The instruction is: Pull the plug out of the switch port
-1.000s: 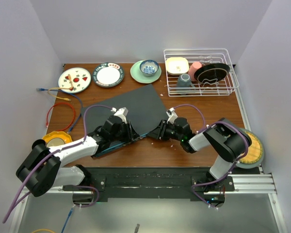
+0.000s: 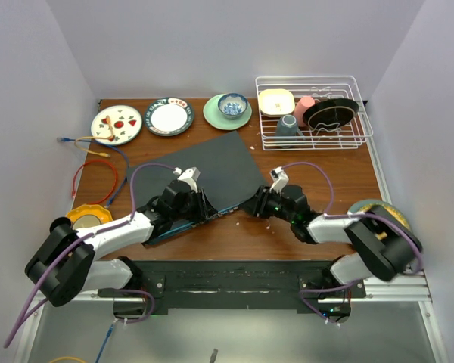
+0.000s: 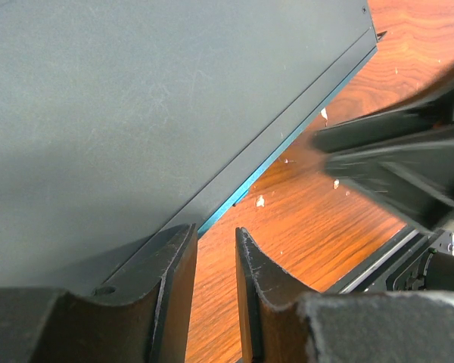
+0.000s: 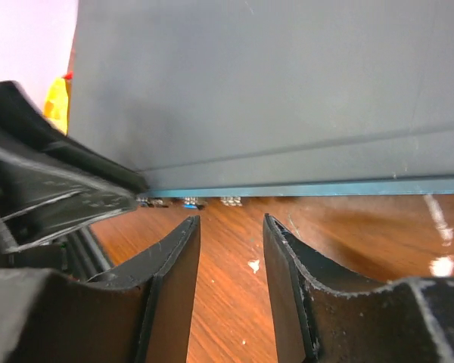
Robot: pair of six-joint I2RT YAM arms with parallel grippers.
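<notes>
The dark grey switch (image 2: 200,159) lies angled on the wooden table, its blue-edged port strip (image 3: 287,140) facing the front. My left gripper (image 2: 206,214) is at that front edge; in its wrist view the fingertips (image 3: 183,249) press close against the case, and what lies between them cannot be made out. In the right wrist view small ports (image 4: 231,201) show under the blue strip. My right gripper (image 2: 254,204) is just in front of the switch's right part, fingers parted, with no plug visible between them.
Plates (image 2: 169,116) line the back, a wire dish rack (image 2: 318,140) stands at back right, coloured cables (image 2: 98,162) lie at left, and a yellow round item (image 2: 363,208) is partly under my right arm. Bare table lies in front of the switch.
My right arm has shifted outward to the right, away from the switch's front edge, with its elbow swung toward the front right. The left arm and switch look unchanged.
</notes>
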